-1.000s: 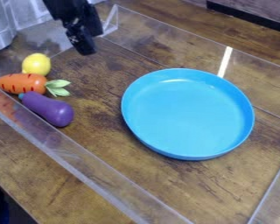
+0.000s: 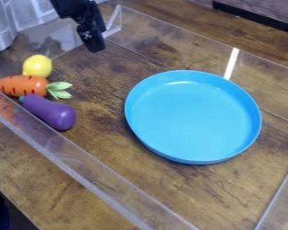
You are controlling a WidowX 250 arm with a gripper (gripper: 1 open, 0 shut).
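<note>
My black gripper (image 2: 89, 40) hangs at the top left, above the back-left corner of the clear-walled area; whether its fingers are open or shut is hard to make out. Below it at the left lie a yellow lemon (image 2: 39, 66), an orange carrot (image 2: 19, 85) with pale green leaves, and a purple eggplant (image 2: 50, 111). A large blue plate (image 2: 193, 117) sits right of centre, empty.
Clear plastic walls (image 2: 104, 189) border the wooden surface (image 2: 158, 54) on several sides. Bare wood lies behind the plate and between it and the vegetables. A white strip (image 2: 230, 63) stands at the back right.
My gripper has shifted slightly right over the last second, staying at the top left. The vegetables and the plate have not moved.
</note>
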